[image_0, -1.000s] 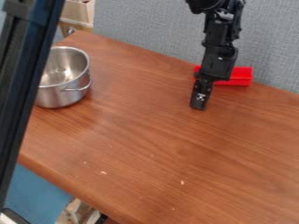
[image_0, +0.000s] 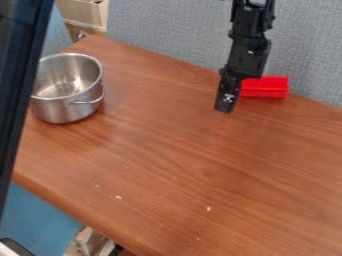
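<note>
My black gripper (image_0: 227, 98) hangs low over the back of the wooden table, its fingers shut with nothing visible between them. Just right of and behind it a red block or box (image_0: 267, 87) lies against the grey back panel, partly hidden by the gripper. A steel pot (image_0: 64, 105) with side handles stands at the left of the table.
The wooden table (image_0: 201, 180) is clear in the middle and front. A grey panel (image_0: 174, 30) runs along the back. A dark frame edge crosses the left of the view, and the table's left edge drops to a blue surface.
The gripper and arm have risen slightly and shifted a little. The pot and red object look unmoved.
</note>
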